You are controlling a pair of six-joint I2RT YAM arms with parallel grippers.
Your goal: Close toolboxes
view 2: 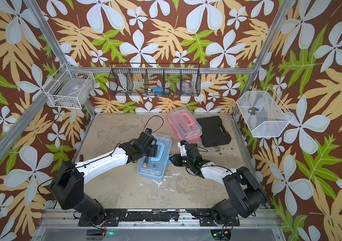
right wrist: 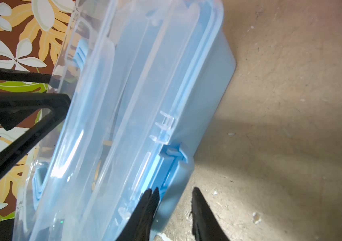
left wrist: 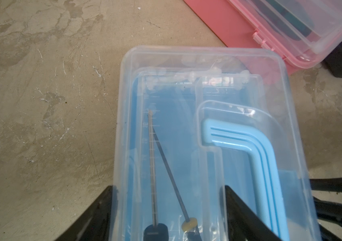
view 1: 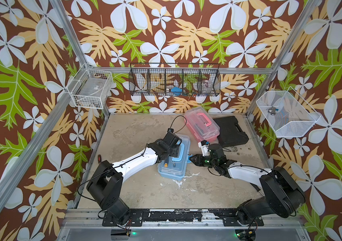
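The blue toolbox (view 1: 172, 173) stands mid-table under its clear lid (left wrist: 203, 90), with tools showing through and a light blue handle (left wrist: 265, 172) on top. My left gripper is open over the lid, its fingers (left wrist: 237, 214) well apart; whether they touch the plastic I cannot tell. On the toolbox's right side, a blue latch (right wrist: 181, 180) sticks outward from the wall. My right gripper is partly open at this latch, one finger (right wrist: 142, 214) in front of its lower end. The lid's edge along the latch side is seen at a slant, so its seating is unclear.
A pink toolbox (view 1: 203, 122) with a clear lid lies just behind the blue one, and a black case (view 1: 230, 130) is to its right. Wire baskets (view 1: 175, 82) hang on the walls. The table's left and front areas are mostly bare.
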